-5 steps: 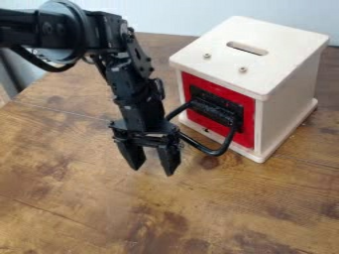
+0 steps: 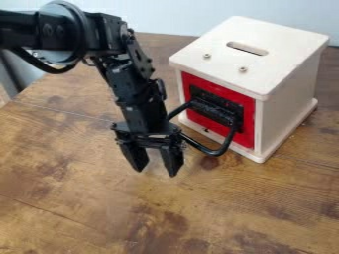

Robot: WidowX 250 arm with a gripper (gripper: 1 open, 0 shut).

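A black robot arm reaches down from the upper left, its gripper (image 2: 153, 159) hanging over the wooden table, fingers pointing down and apart with nothing seen between them. Right behind it stands a pale wooden box (image 2: 284, 84) with a slot in its sloped top and a red front panel (image 2: 199, 92) carrying black fittings (image 2: 227, 111). A black handle loops in front of the panel near the gripper; whether the gripper touches the box is not clear.
The tabletop (image 2: 93, 208) is bare in the foreground and to the left. The box takes up the right rear, near the table's back part.
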